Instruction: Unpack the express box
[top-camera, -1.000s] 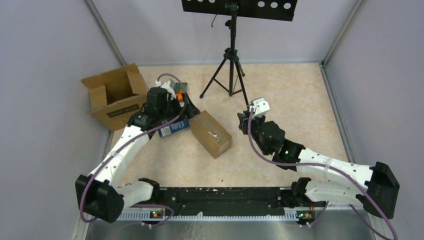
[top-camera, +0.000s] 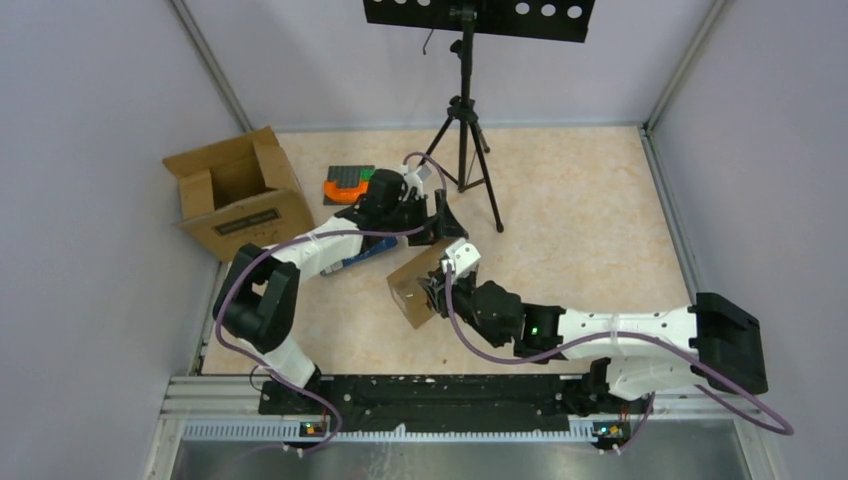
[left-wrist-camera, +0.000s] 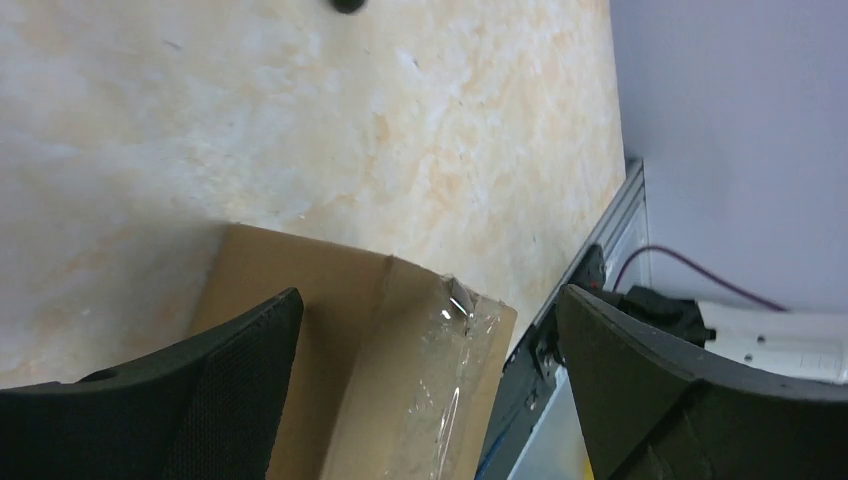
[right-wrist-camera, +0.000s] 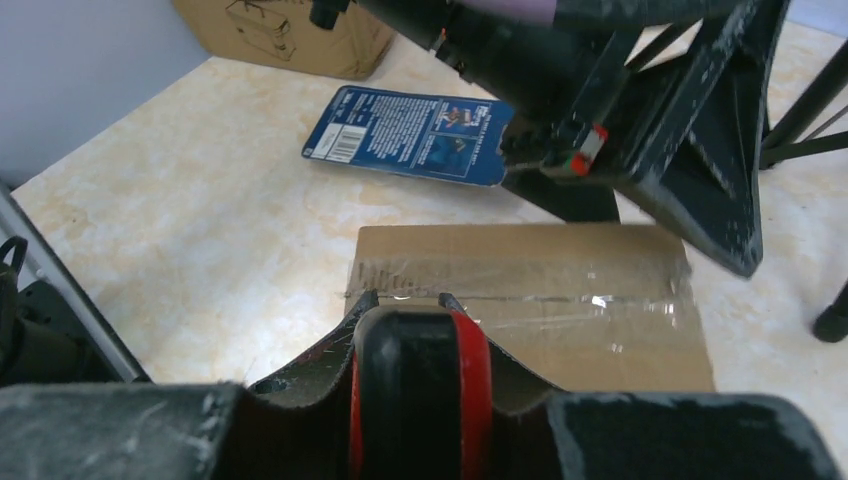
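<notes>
A closed brown cardboard box (top-camera: 408, 283) with clear tape lies slanted on the table, partly covered by both arms in the top view. My left gripper (top-camera: 452, 228) is open at the box's far end. In the left wrist view the box (left-wrist-camera: 345, 340) shows between its spread fingers, with no visible grip on it. My right gripper is shut on a black-and-red cutter (right-wrist-camera: 410, 400). The cutter overlaps the near part of the taped top (right-wrist-camera: 560, 275) in the right wrist view. Whether its tip touches the tape is hidden.
An open, empty carton (top-camera: 255, 220) stands at the left. A blue printed package (right-wrist-camera: 400, 135) lies beside the box, and an orange item (top-camera: 345, 192) sits on a grey pad behind. A black tripod stand (top-camera: 463, 115) rises at the back. Right-hand table is clear.
The left gripper has swung right, from the box's left side to over its far end. My right gripper has come left and nearer, from beside the box to over it.
</notes>
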